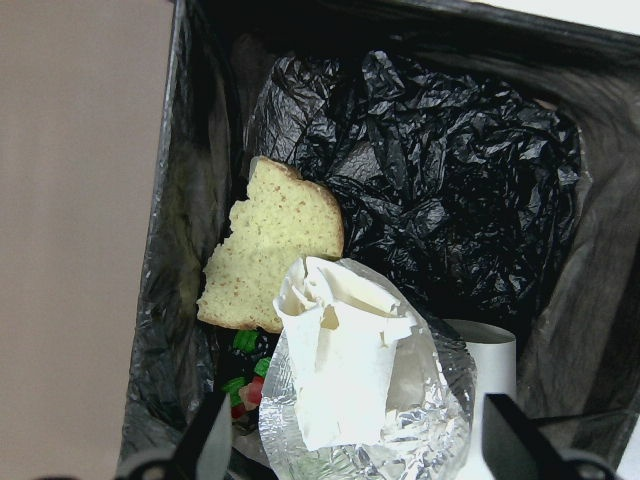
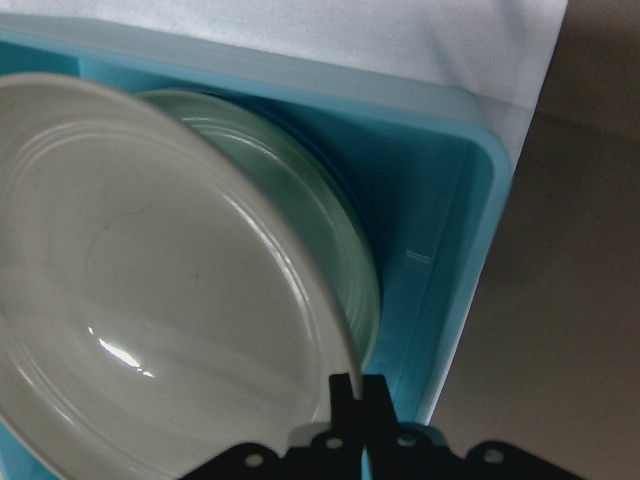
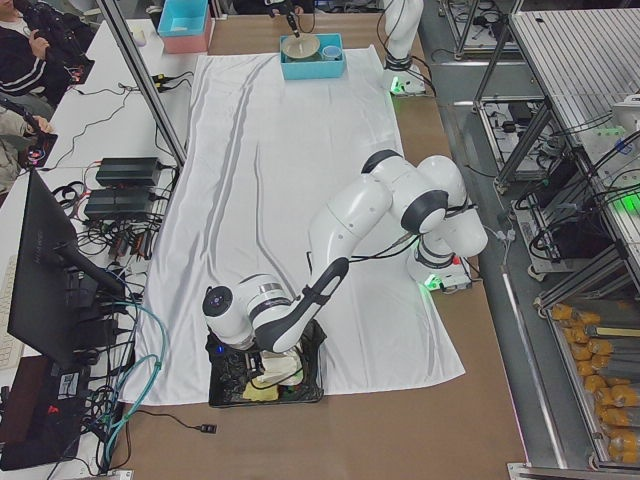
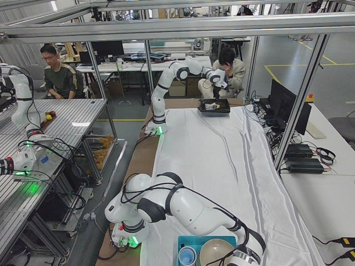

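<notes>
A black-lined bin holds bread, crumpled white paper on foil, a white cylinder and red and green bits. My left gripper is open above them, fingers at the lower edge of the left wrist view. A cream plate is tilted over a green plate in a blue container; my right gripper is shut on its rim.
The white cloth is clear between bin and blue container. A monitor and cables line one side; metal benches stand on the other.
</notes>
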